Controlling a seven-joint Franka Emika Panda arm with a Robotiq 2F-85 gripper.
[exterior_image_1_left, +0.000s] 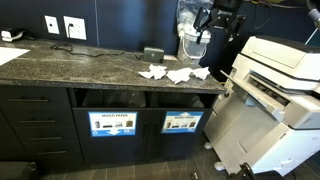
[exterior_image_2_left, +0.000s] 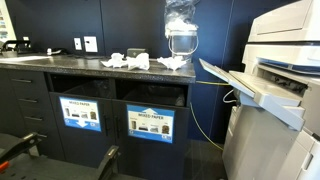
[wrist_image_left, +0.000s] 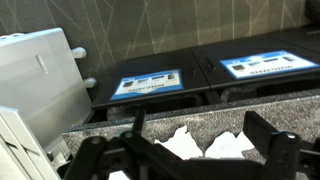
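Several crumpled white papers lie along the dark speckled counter, among them a left piece and a middle piece. In the wrist view, two white papers show near the counter edge, between and beyond the fingers. My gripper is open, its black fingers wide apart with nothing between them. Exterior view 1 has the arm high at the right, above the counter, with the gripper near a clear bucket stuffed with white material. No gripper can be made out in exterior view 2.
Beneath the counter are two open bin slots with blue-and-white labels. A large white printer stands at the right. A small dark box sits by the wall. The counter's left half is mostly clear.
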